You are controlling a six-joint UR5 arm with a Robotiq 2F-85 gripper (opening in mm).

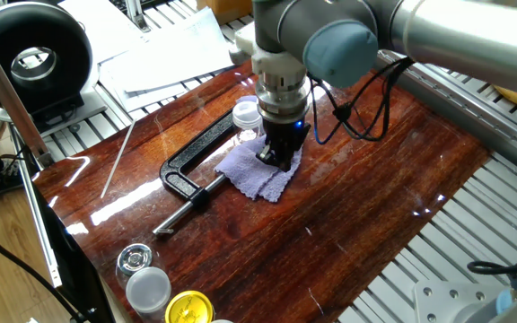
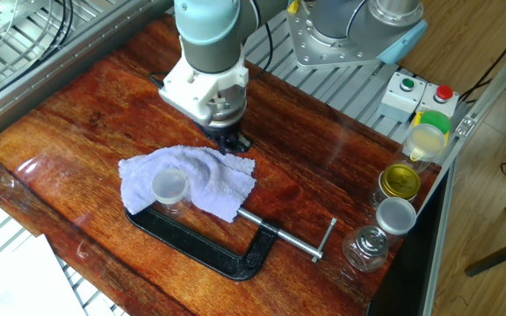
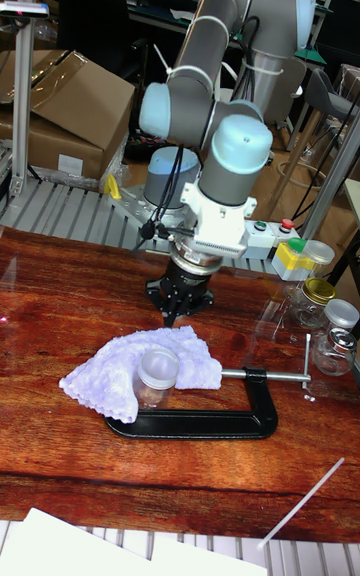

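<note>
A lavender cloth [image 2: 213,180] lies crumpled on the wooden table, partly over a black C-clamp [image 2: 202,251] with a steel screw. A clear jar with a white lid [image 2: 170,185] stands upright against the cloth, inside the clamp's frame. My gripper [image 2: 230,145] points down just behind the cloth's edge, on the side away from the clamp. Its dark fingers [image 3: 174,309] are low near the tabletop; whether they touch the cloth is unclear. How far apart the fingertips stand is too small and dark to make out.
Several lidded jars, among them a yellow-lidded one [image 2: 401,181], cluster near one table edge. Beyond them sits a button box [image 2: 402,96]. White papers [image 1: 173,63] lie off the table. The wood on the side away from those jars is clear except for a clear jar at the far edge.
</note>
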